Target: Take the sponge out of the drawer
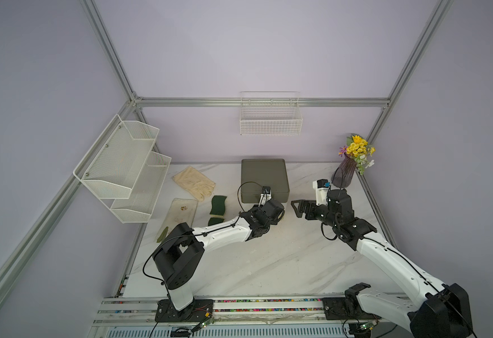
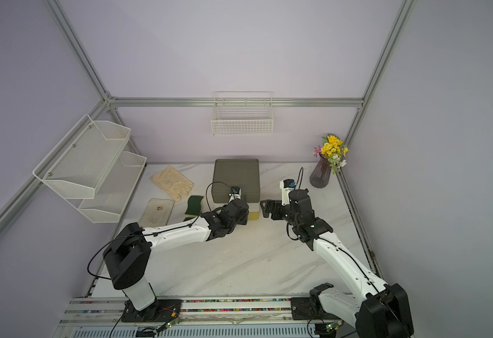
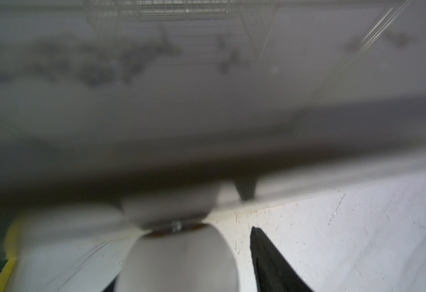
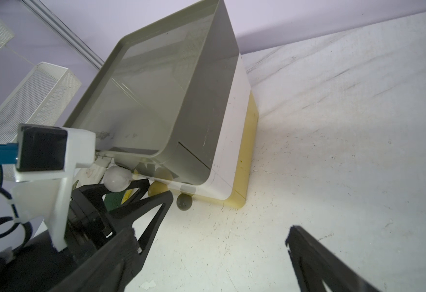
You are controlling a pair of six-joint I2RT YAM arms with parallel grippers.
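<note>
The drawer unit [image 4: 188,112] has a grey top, a white middle and a yellow base; its drawers look closed. My left gripper stands open at its front, fingertips apart, close to the white knob [image 4: 118,178], a yellow knob [image 4: 157,189] and a dark grey knob [image 4: 184,201]. In the left wrist view the white knob [image 3: 178,262] looms large beside a dark finger [image 3: 271,258]. Contact with any knob cannot be made out. My right gripper [image 1: 296,208] hangs open and empty to the right of the unit. No sponge inside a drawer is visible.
Left of the unit lie green sponges [image 1: 218,205], beige work gloves [image 1: 194,183] and a pale tray [image 1: 181,213]. A flower vase [image 1: 345,170] stands at the back right. The front and middle of the marble table [image 1: 280,264] are clear.
</note>
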